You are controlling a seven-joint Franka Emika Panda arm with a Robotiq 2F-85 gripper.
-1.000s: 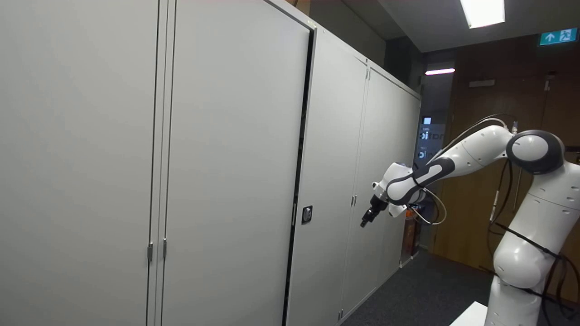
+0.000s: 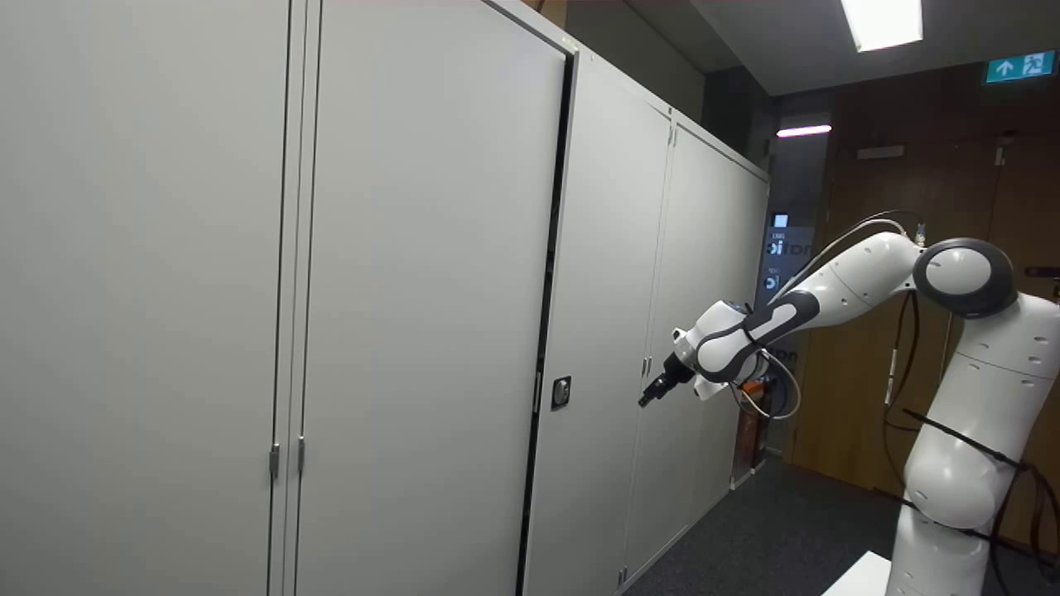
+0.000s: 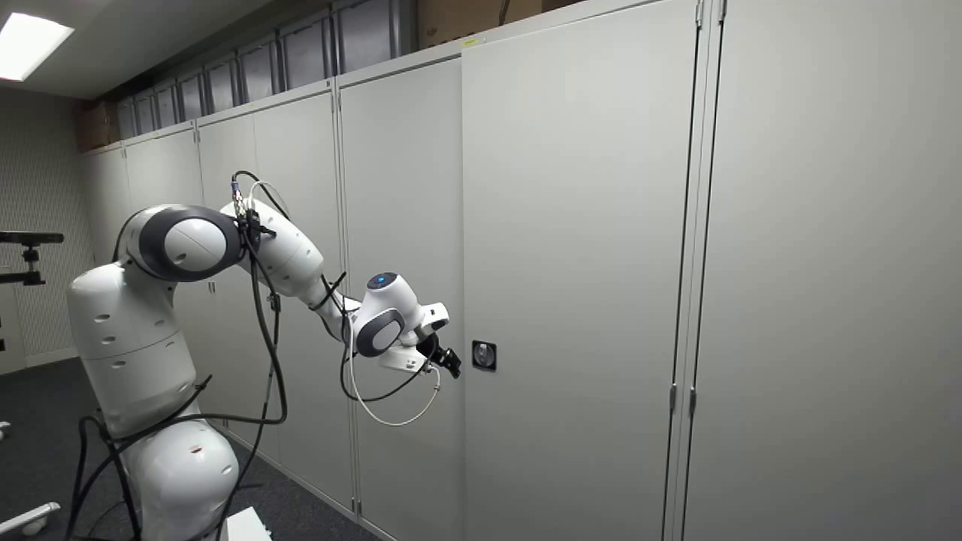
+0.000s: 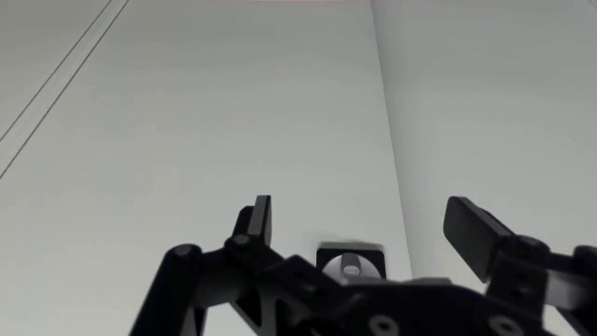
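My gripper is open, with its two dark fingers set wide apart and nothing held between them. In the wrist view the cabinet's black square latch (image 4: 350,258) with a round grey knob shows between the fingers, its lower part hidden by the gripper body. That latch (image 2: 561,391) sits near the edge of a pale grey cabinet door (image 2: 606,298), which stands slightly ajar with a dark gap along its edge. From the second exterior view, the gripper (image 3: 453,364) appears just left of the latch (image 3: 484,355). It looks clear of the door; the exact distance is hard to tell.
Neighbouring grey cabinet doors (image 2: 427,298) form a long wall on both sides. Cables (image 3: 397,419) hang in loops from the arm near the wrist. Grey bins (image 3: 304,54) line the cabinet top. Open air lies between the arm and the doors.
My arm has moved forward and toward the latch, left in the first exterior view, and the gripper has tilted up a little. The door and its gap look the same.
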